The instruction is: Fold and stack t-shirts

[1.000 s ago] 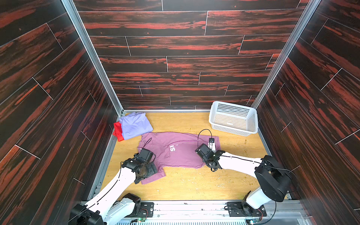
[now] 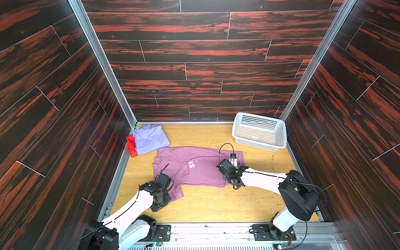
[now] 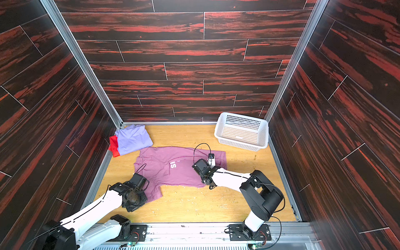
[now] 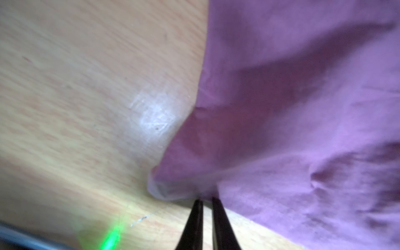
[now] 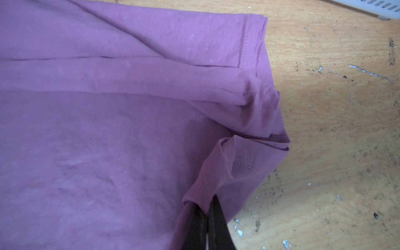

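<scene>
A mauve t-shirt (image 2: 200, 170) with white print lies spread across the table, its long far strip folded over. My left gripper is at the edge of a near corner of the shirt on the left, fingertips close together at the cloth; whether cloth is between them is unclear. My right gripper is shut at the shirt's right end, on a folded-up flap of fabric at the near corner.
A folded lavender shirt (image 2: 150, 138) and red cloth (image 2: 130, 145) lie at the back left. An empty white basket (image 2: 258, 141) stands at the back right. Bare table (image 2: 220, 208) shows along the front and right.
My left gripper has moved toward the front of the table, to the shirt's near left corner. The right arm has shifted slightly to the left.
</scene>
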